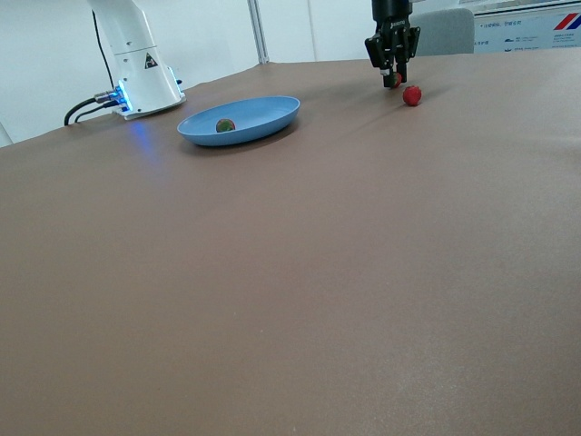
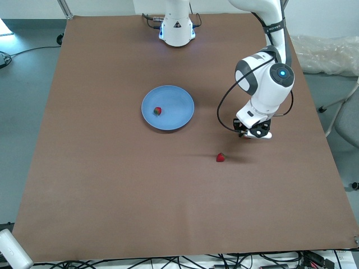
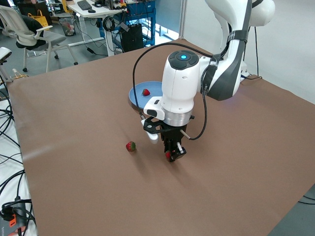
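A blue plate (image 2: 168, 117) with a strawberry (image 2: 157, 111) on it sits left of the arm; it also shows in the top view (image 1: 263, 113). A second strawberry (image 2: 220, 157) lies on bare table (image 2: 179, 202) in front of my gripper (image 1: 395, 76), which is lowered to the tabletop around a third strawberry (image 3: 168, 155), partly hidden by the fingers. The top view shows that strawberry between the fingertips; whether they are closed on it I cannot tell. The left view hides the fingertips under the wrist.
A white robot base (image 2: 177, 31) stands at the table's back, with cables. Cable bundles and a white cylinder (image 2: 14, 249) lie along the front edge. The table's front and left are clear.
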